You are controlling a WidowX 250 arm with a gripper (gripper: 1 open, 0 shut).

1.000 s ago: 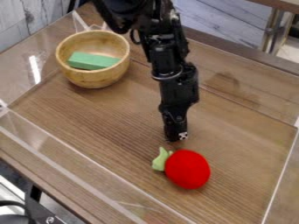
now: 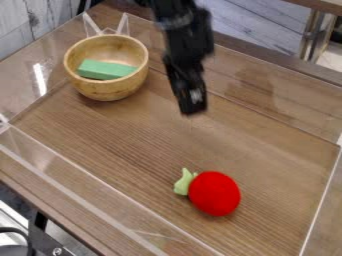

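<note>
The black gripper [image 2: 187, 102] hangs from the black arm [image 2: 171, 45] at the upper middle, right of a tan bowl [image 2: 127, 45] that holds a green block [image 2: 102, 69]. It is above the bare table, apart from the bowl; its fingers are small and dark, and their opening is hard to make out. A red round object [image 2: 213, 194] with a green top lies at the lower middle of the table.
The wooden table [image 2: 134, 150] is clear in its middle and on the right. A raised wooden edge runs along the upper right, and dark cables lie at the lower left corner.
The arm and gripper have moved up and back, away from the red object toward the far side of the table. The bowl, block and red object have not moved.
</note>
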